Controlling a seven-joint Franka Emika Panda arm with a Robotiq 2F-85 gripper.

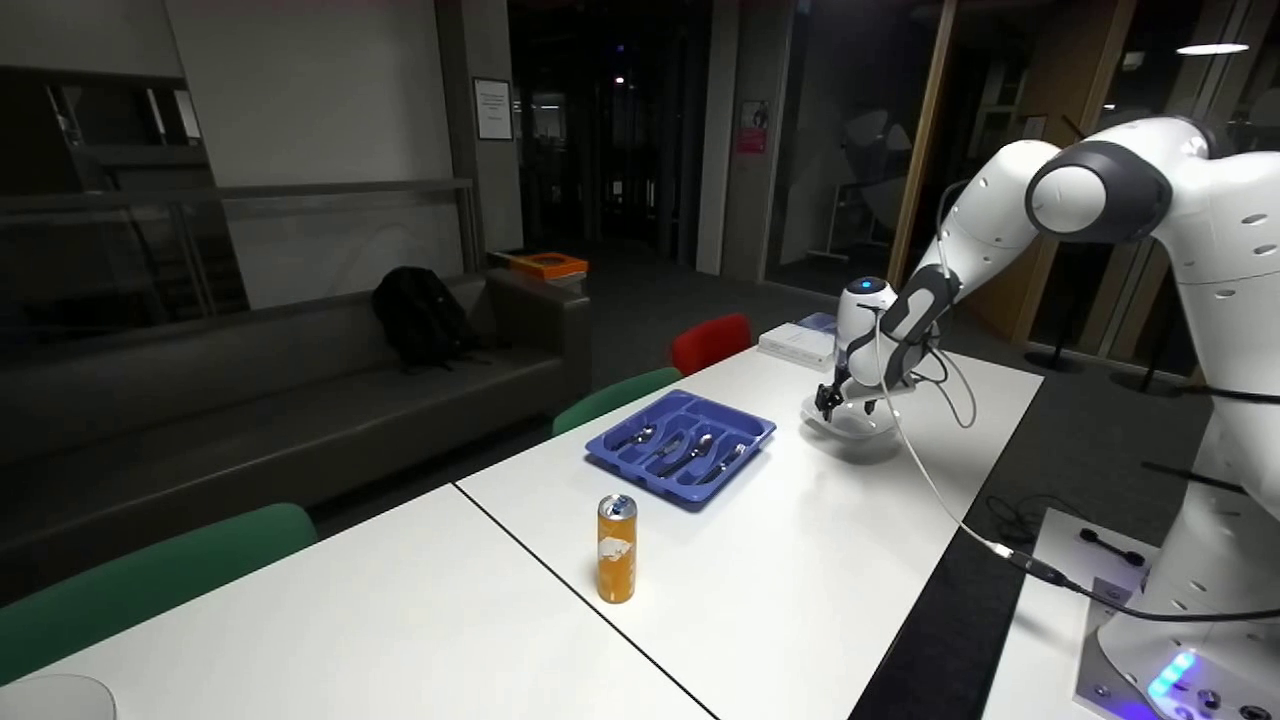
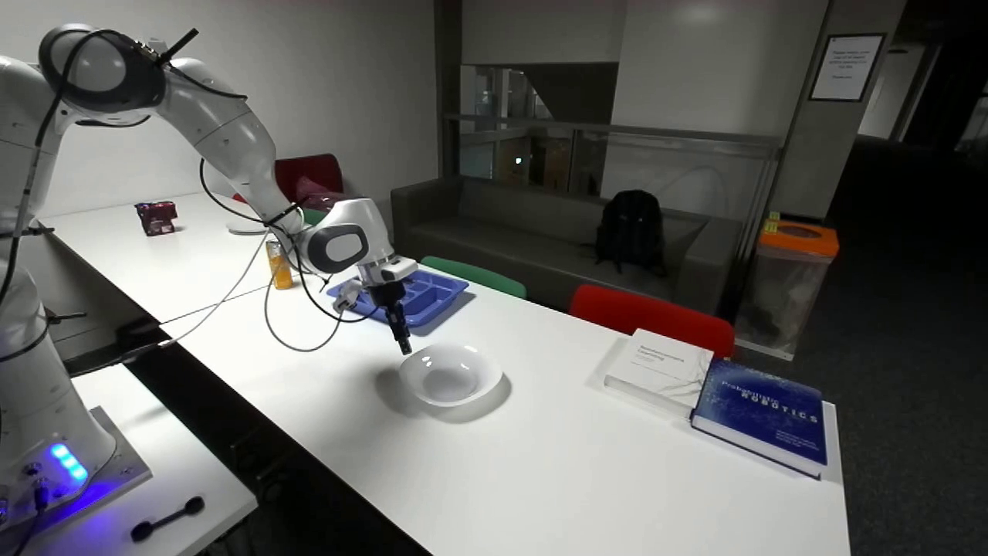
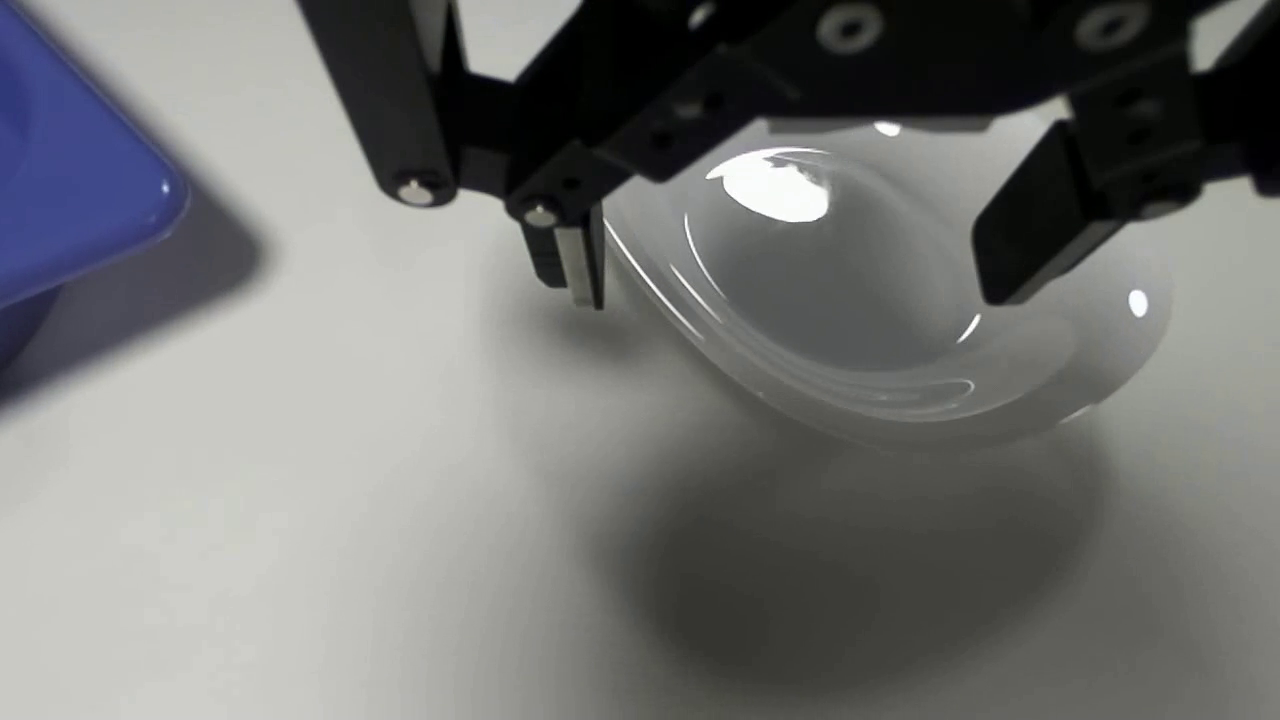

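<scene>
A white glossy bowl (image 2: 451,374) rests upright on the white table, its inside empty where it shows. Over it in the wrist view, my gripper stands open, its two fingers wide apart with nothing between them that they hold. One finger (image 3: 583,258) is just outside the bowl's left rim, and the other appears over the bowl's interior. From exterior view 1 the gripper (image 1: 848,403) hangs low at the bowl (image 1: 854,422); whether a finger touches the rim, I cannot tell. Part of the bowl's upper edge is hidden behind the gripper in the wrist view.
A blue cutlery tray (image 1: 609,455) with several utensils stands near the bowl. An orange can (image 1: 617,552) is upright closer to exterior view 1. A white book (image 2: 659,369) and a blue book (image 2: 761,412) lie at the far end. The table between bowl and books is clear.
</scene>
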